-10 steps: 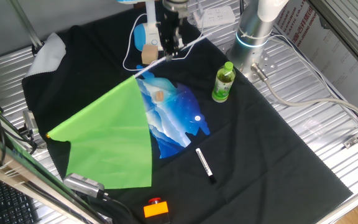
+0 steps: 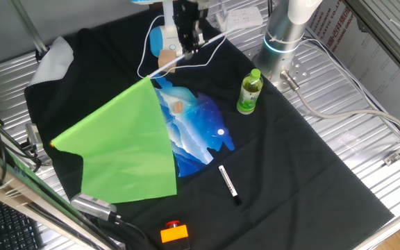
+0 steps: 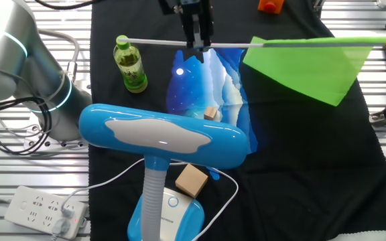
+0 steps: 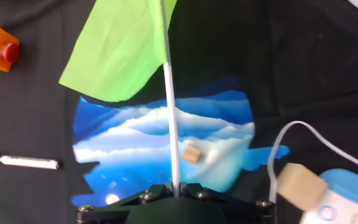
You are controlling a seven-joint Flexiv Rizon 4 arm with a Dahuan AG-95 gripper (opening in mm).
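Observation:
A green flag (image 2: pixel 120 149) hangs from a white pole (image 3: pixel 163 42), and my gripper (image 3: pixel 198 44) is shut on that pole. In exterior view 1 the gripper (image 2: pixel 189 53) is high at the back, and the flag reaches down to the left, in front of part of the blue picture. From the wrist view, the pole (image 4: pixel 172 118) runs straight away from between the fingers, with the green cloth (image 4: pixel 120 50) at its far end. Below lies the blue picture (image 4: pixel 160 140) with a small wooden block (image 4: pixel 191 154) on it.
A green-capped bottle (image 2: pixel 250 92) stands right of the picture, a marker (image 2: pixel 229 184) in front. An orange box with a red button (image 2: pixel 174 232) sits near the front edge. A blue-white lamp (image 3: pixel 163 137), its cord and a larger wooden block (image 3: pixel 191 181) are at the back. The right front cloth is clear.
My gripper has risen slightly toward the back, carrying the pole with it. The flag's cloth has swung a little to the right at its lower edge. The other objects have stayed put.

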